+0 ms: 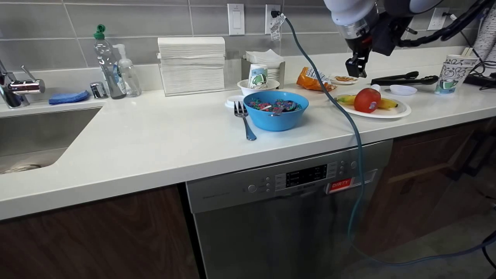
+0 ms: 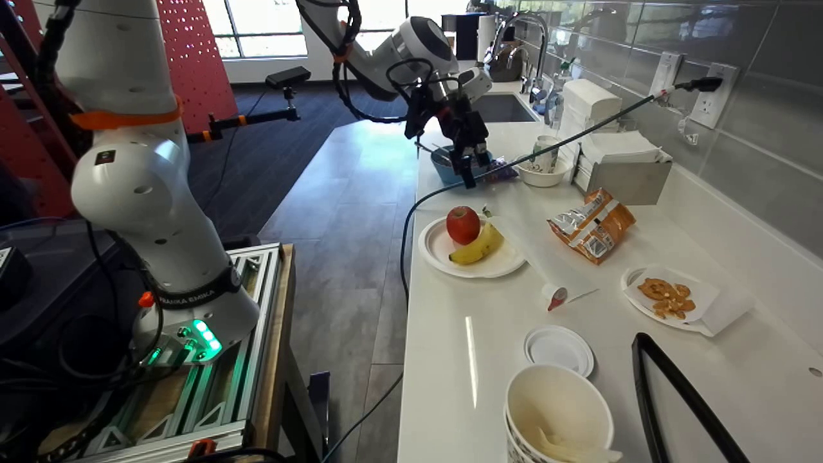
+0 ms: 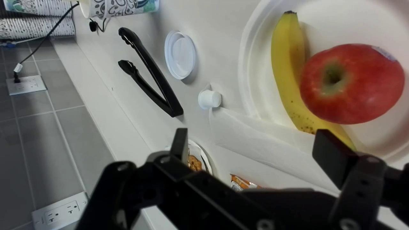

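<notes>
My gripper is open above the counter, its two black fingers wide apart with nothing between them. Below it in the wrist view, to the right, a red apple (image 3: pixel 352 84) rests against a yellow banana (image 3: pixel 287 65) on a white plate (image 3: pixel 249 72). One fingertip overlaps the banana's lower end in that view, while exterior view 1 has the gripper (image 1: pixel 357 67) raised above and behind the plate (image 1: pixel 403 111). A white paper strip (image 3: pixel 260 141) lies beside the plate, with a small white cup (image 3: pixel 209 99) near its end.
Black tongs (image 3: pixel 157 76), a white lid (image 3: pixel 180 55) and an orange snack bag (image 1: pixel 312 79) share the counter. A blue bowl (image 1: pixel 274 121) of wrapped sweets stands left of the plate, a fork (image 1: pixel 247 125) beside it. A blue-green cable (image 1: pixel 341 111) crosses in front.
</notes>
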